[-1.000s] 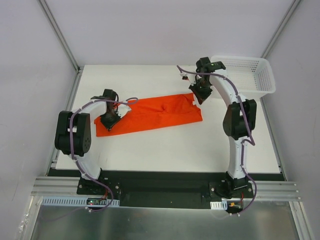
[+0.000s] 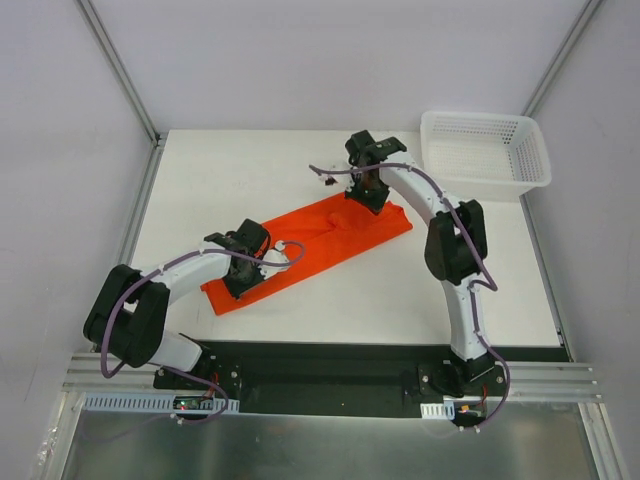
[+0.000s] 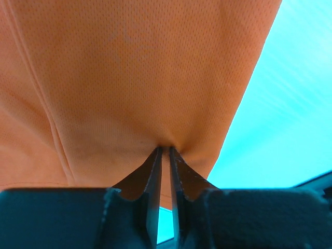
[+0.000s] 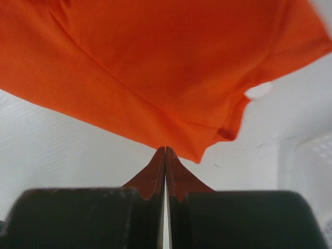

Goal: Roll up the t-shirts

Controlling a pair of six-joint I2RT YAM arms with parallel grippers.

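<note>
One orange-red shirt, folded into a long strip, lies slantwise on the white table, its orange cloth (image 2: 318, 254) running from lower left to upper right. Over the strip's lower left end is my left gripper (image 2: 238, 296). In the left wrist view that gripper has its fingertips just slightly parted, touching the cloth (image 3: 135, 88), which dimples around them. My right gripper (image 2: 376, 212) is over the upper right end. The right wrist view shows this gripper shut, nothing visible between its tips, by the shirt's edge (image 4: 129, 116).
A white plastic basket (image 2: 485, 118) stands at the table's back right corner, near the right arm. The white table (image 2: 330, 310) is bare in front of the shirt and also behind it on the left.
My left gripper has come toward the front and right, and the shirt's left end has swung forward with it, tilting the strip. The right gripper has moved left and forward over the shirt.
</note>
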